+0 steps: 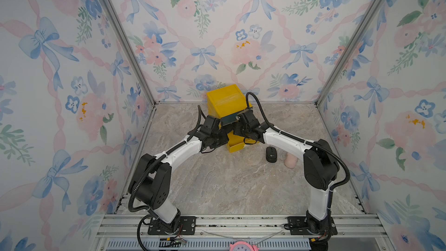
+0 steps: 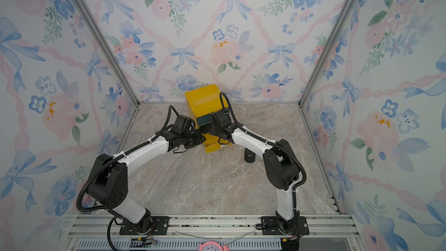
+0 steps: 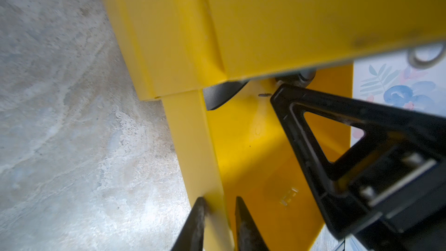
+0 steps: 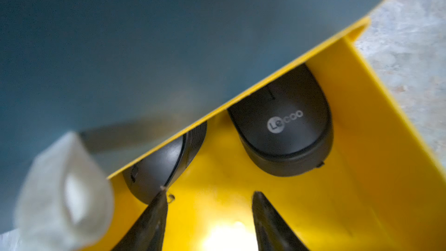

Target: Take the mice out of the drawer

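Observation:
A yellow drawer (image 1: pixel 235 146) is pulled out beneath a yellow cabinet (image 1: pixel 226 97) with a dark front. In the right wrist view two black mice lie inside, one with a Lecoo logo (image 4: pixel 288 134) on the right, another (image 4: pixel 155 167) on the left, both partly hidden by the front above. My right gripper is parted over the drawer, nothing between its fingertips. My left gripper is at the drawer's left wall, its fingers either side of that wall, part open; whether they touch it I cannot tell.
A black mouse (image 1: pixel 271 154) and a pale pink object (image 1: pixel 290 160) lie on the table right of the drawer, near my right arm. The table's front and left are clear.

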